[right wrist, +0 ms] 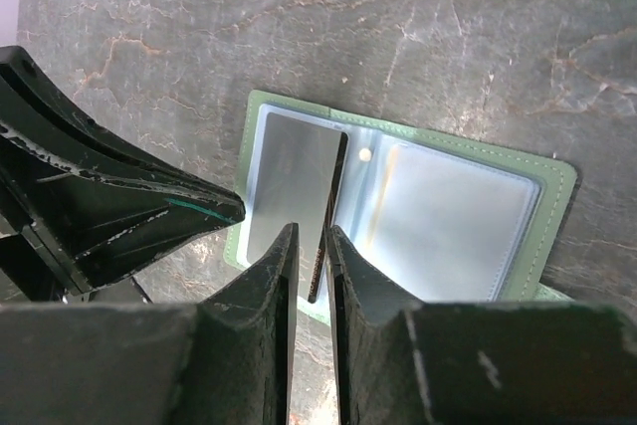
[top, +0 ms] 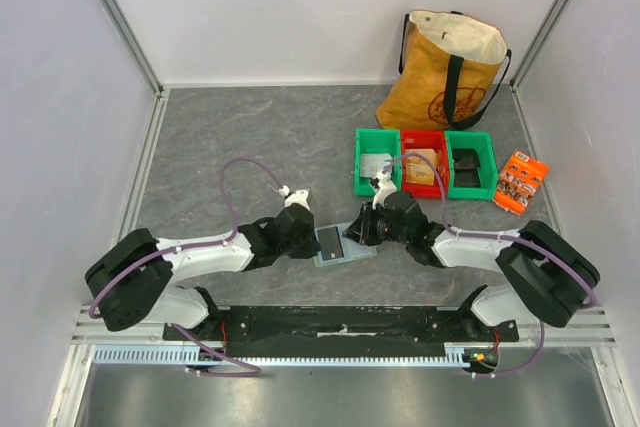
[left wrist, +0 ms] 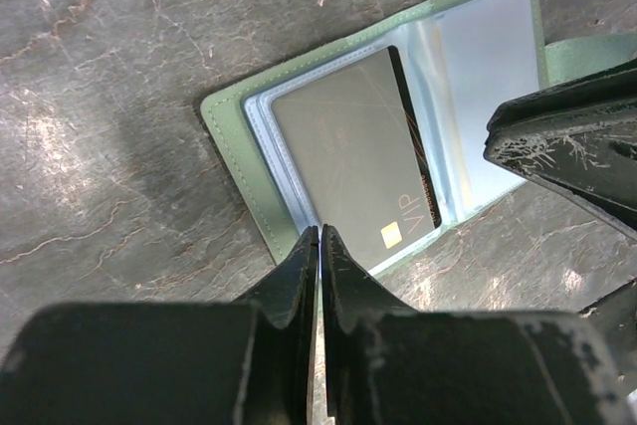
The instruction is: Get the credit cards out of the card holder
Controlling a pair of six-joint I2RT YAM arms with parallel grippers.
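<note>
The card holder (top: pixel 348 260) lies opened flat on the table, with a green stitched border and clear sleeves. A grey VIP card (left wrist: pixel 348 136) sits in its left sleeve, and a dark card edge shows beside it along the sleeve's inner side. The right sleeve (right wrist: pixel 448 216) looks pale and empty. My left gripper is shut, its tips over the grey card's lower edge, with nothing visible between them. My right gripper is slightly open above the dark card edge, which shows through the gap; contact cannot be judged.
Beyond the holder stand a green bin (top: pixel 366 187), a red bin (top: pixel 407 187) and a second green bin (top: pixel 490 162). A tan bag (top: pixel 430 77) and an orange packet (top: pixel 520 182) are at the right. Both arms are close together. Table to the left is clear.
</note>
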